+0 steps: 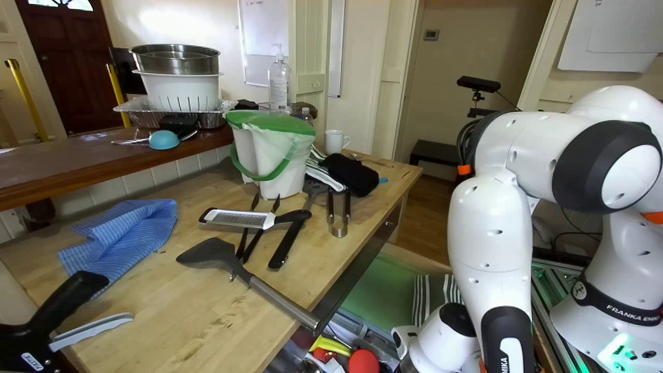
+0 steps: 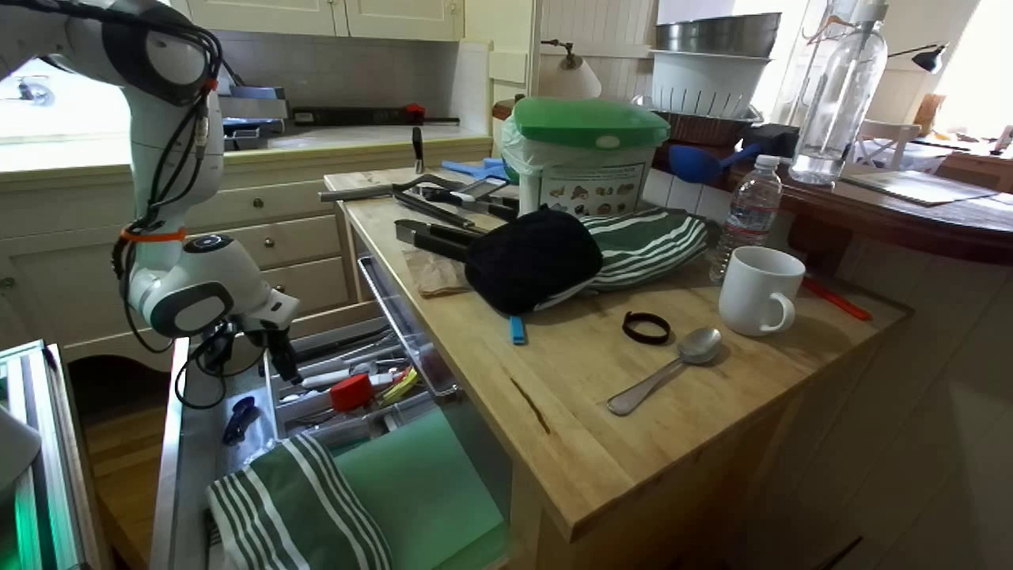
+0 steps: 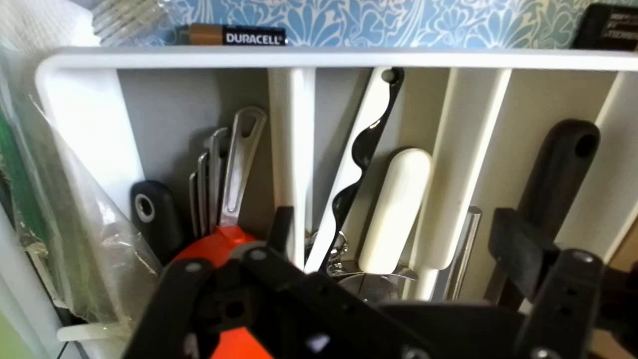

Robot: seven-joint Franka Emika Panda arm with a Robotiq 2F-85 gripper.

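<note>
My gripper is open over the utensil organizer (image 3: 359, 58) in the pulled-out drawer, its two black fingers wide apart. In the wrist view, a white-handled utensil (image 3: 396, 209) and a black-and-white wavy strip (image 3: 350, 170) lie in the compartment between and below them. Near the left finger sits a red item (image 3: 215, 245), partly covered by the gripper. A black handle (image 3: 559, 167) lies by the right finger. Metal measuring spoons (image 3: 242, 155) fan out at the left. From the second exterior view the gripper (image 2: 287, 366) points down above the drawer's utensils.
A striped green cloth (image 2: 294, 508) and a green board (image 2: 418, 484) lie at the drawer's near end. The wooden counter (image 2: 589, 427) overhangs beside the drawer. On it stand a bin (image 1: 283, 155) and a mug (image 2: 760, 290); a spatula (image 1: 214, 253) lies there too.
</note>
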